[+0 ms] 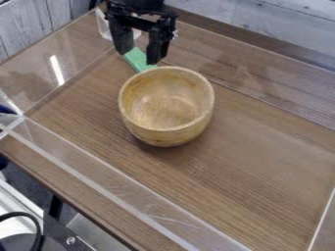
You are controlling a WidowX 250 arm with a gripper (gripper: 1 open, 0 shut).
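Note:
My dark gripper (139, 37) is at the top of the camera view, open, its fingers above a green object (140, 61) that lies on the wooden floor of the work area. A large round tan bowl (167, 120) stands in the middle, just below the green object. I see nothing held between the fingers.
A small clear object (110, 22) at the upper left is partly hidden behind the gripper. The wooden surface (249, 186) is clear to the right and front. Cables show at the lower left, outside the transparent edge.

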